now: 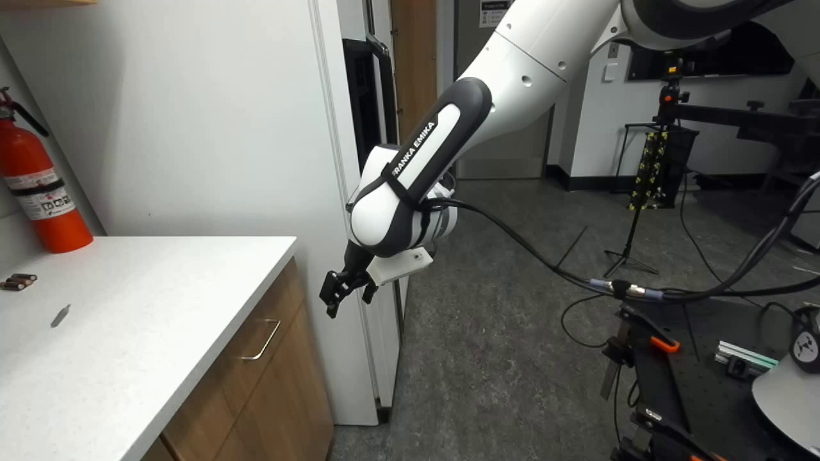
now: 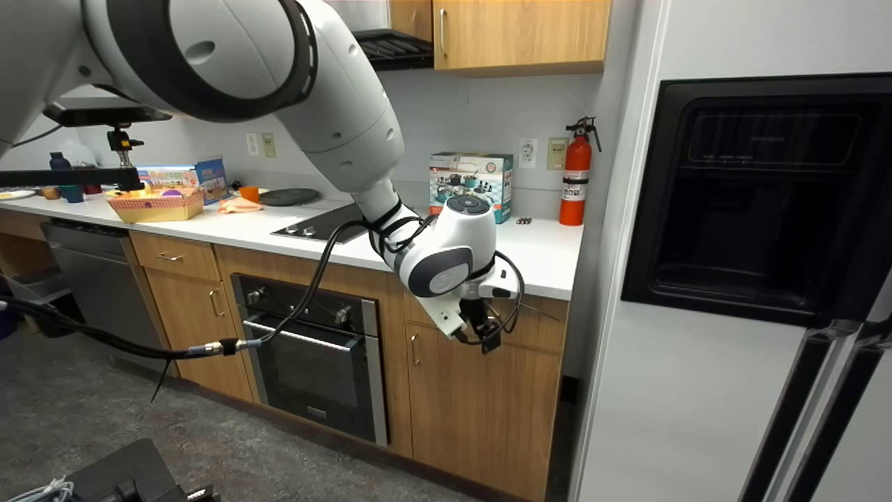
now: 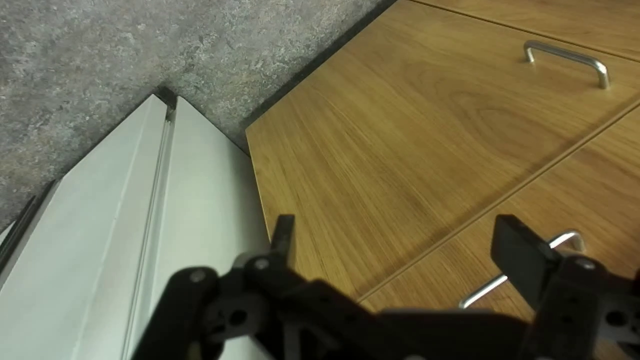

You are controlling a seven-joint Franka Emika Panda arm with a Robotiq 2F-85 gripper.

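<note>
My gripper (image 1: 350, 299) hangs in the air to the right of the counter's end, in front of the tall white fridge side. Its fingers stand wide apart in the wrist view, with nothing between them; the gripper is open. Beyond them is a wooden drawer front with a metal drawer handle (image 3: 484, 292), partly hidden behind the right finger (image 3: 520, 255). The drawer handle (image 1: 262, 339) shows whole in exterior view 1, left of the gripper and apart from it. A wooden cabinet door (image 3: 408, 150) with its own handle (image 3: 567, 57) lies beside the drawer front.
A white countertop (image 1: 154, 338) holds several batteries (image 1: 19, 282), a small grey item (image 1: 60, 315) and a red fire extinguisher (image 1: 42, 188). The white fridge (image 2: 694, 393) stands close to the cabinet's end. Open floor (image 1: 492, 346) lies to the gripper's right.
</note>
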